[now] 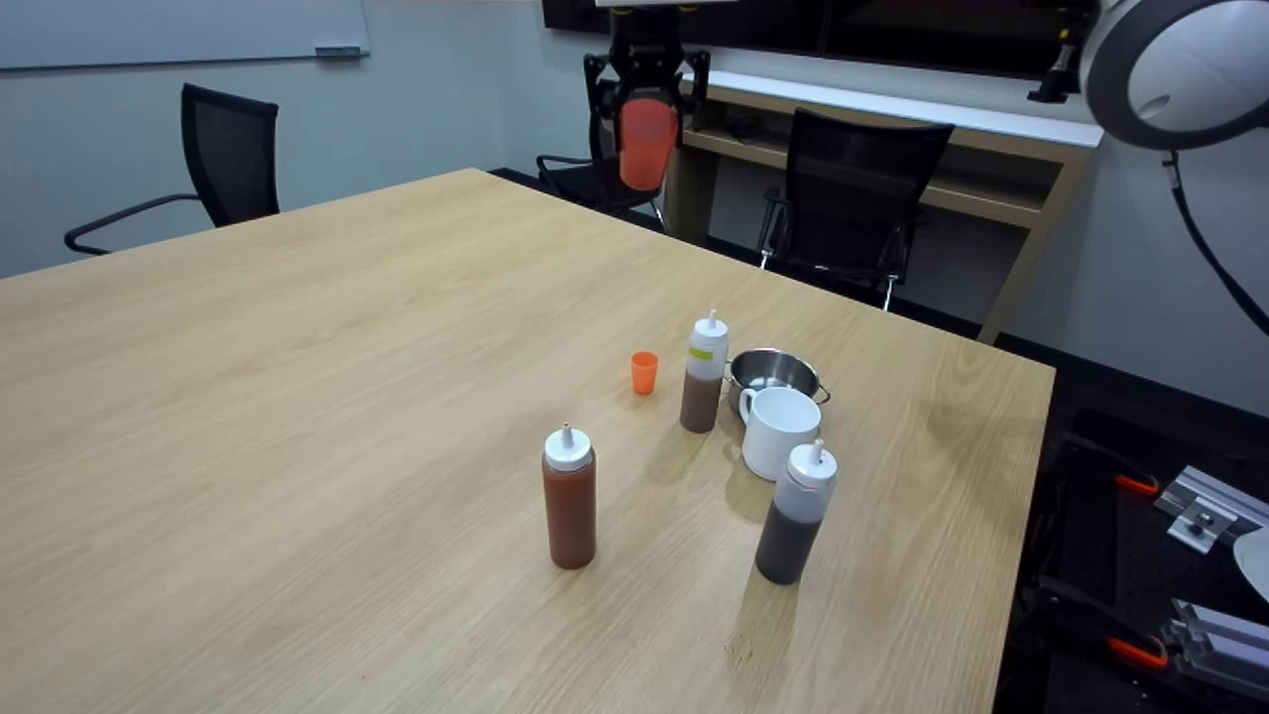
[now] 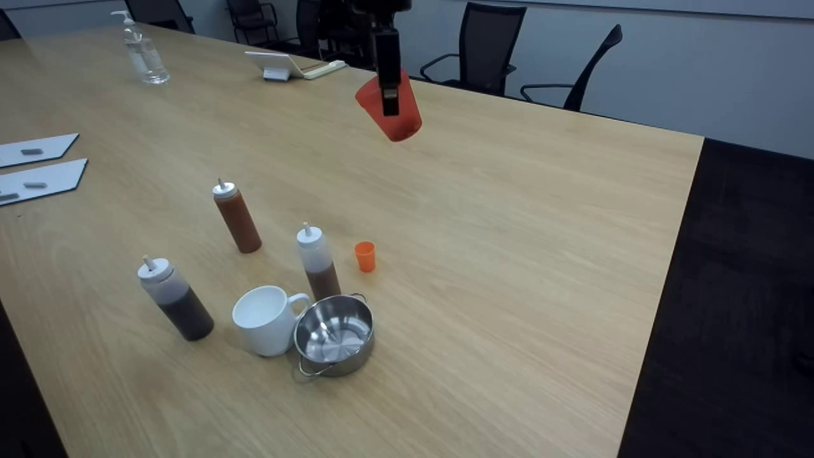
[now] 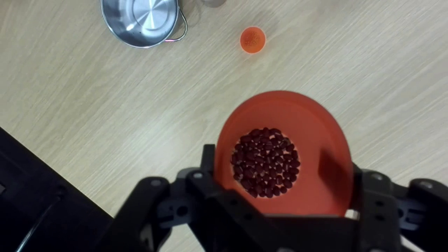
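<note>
A red cup (image 3: 310,126) is held between the fingers of my gripper, which is shut on its sides. Dark red beans (image 3: 266,163) cover part of the cup's bottom in the wrist view. Both exterior views show the cup tilted and well above the table, with my gripper (image 2: 390,95) at its side. On the table stand a small orange cup (image 2: 366,257), a steel pot (image 2: 336,359) and a white mug (image 2: 263,324). Grainy contents (image 3: 252,40) show inside the orange cup.
A bottle with brown liquid (image 1: 702,387) stands close beside the pot and mug. Nearby are a red-brown sauce bottle (image 1: 571,512) and a dark sauce bottle (image 1: 794,530). The table's far left (image 1: 297,333) is bare.
</note>
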